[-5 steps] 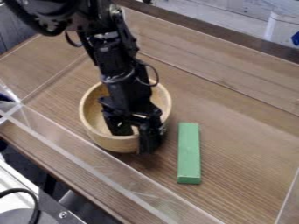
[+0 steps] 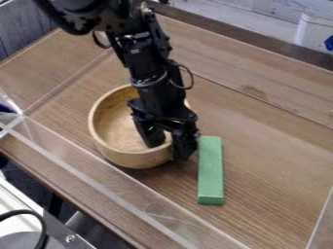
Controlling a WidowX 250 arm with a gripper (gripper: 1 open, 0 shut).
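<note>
A round tan wooden bowl [image 2: 109, 123] sits on the table, partly covered by my black arm. My gripper [image 2: 166, 140] is low over the bowl's right side, its fingers apart; whether anything lies between them is hard to see. Just right of the bowl a long green block [image 2: 211, 175] lies flat, pointing toward the front edge.
The wooden table [image 2: 274, 146] is clear to the right and at the back. A clear transparent edge strip runs along the front left. A white container [image 2: 260, 19] stands behind the table.
My arm and gripper have shifted slightly within and over the bowl's right side over the last second. The bowl and green block look unmoved.
</note>
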